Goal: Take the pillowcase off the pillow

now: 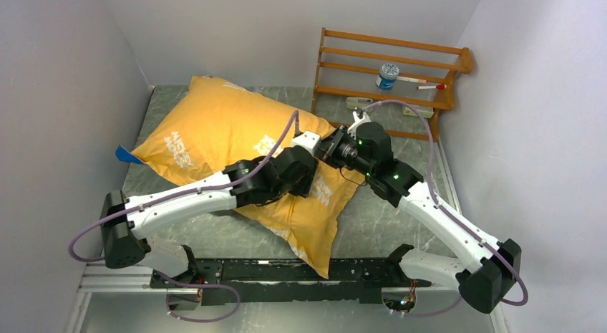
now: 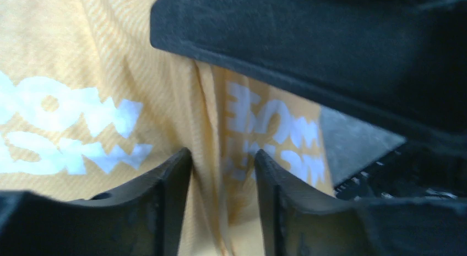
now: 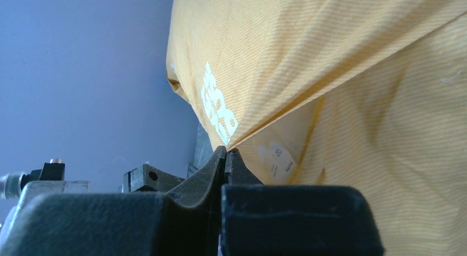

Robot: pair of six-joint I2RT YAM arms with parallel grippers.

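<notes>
The yellow pillowcase with white lettering (image 1: 222,125) covers the pillow on the grey table, with a blue corner at the left. My right gripper (image 1: 328,150) is shut on a fold of the cloth at the pillow's right side; in the right wrist view the fold (image 3: 275,107) runs into its fingertips. My left gripper is part open, low over the cloth beside the right one, with a narrow ridge of cloth (image 2: 201,118) between its blurred fingers. The pillow's inner body is not clearly seen.
A wooden rack (image 1: 390,91) with a jar (image 1: 389,74) and small items stands at the back right. Walls enclose the table at the back and sides. Bare table (image 1: 386,225) shows at the front right.
</notes>
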